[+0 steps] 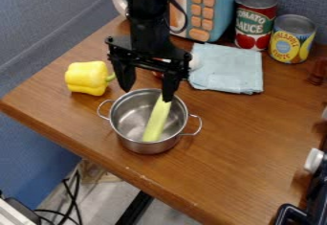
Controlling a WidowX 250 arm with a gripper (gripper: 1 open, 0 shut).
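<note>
The black gripper (145, 85) hangs above a steel pot (136, 133) with two side handles, its fingers apart with nothing seen between them. The long pale yellow-green handle of a utensil leans inside the pot, reaching up to the rim below the gripper. A yellow pepper (87, 78) lies on the wooden table (230, 143) left of the gripper. Something red behind the gripper is mostly hidden.
A folded light blue cloth (228, 71) lies right of the arm. A tomato can (255, 20), a yellow can (293, 38) and a toy microwave (205, 9) stand at the back. The table's right middle is clear.
</note>
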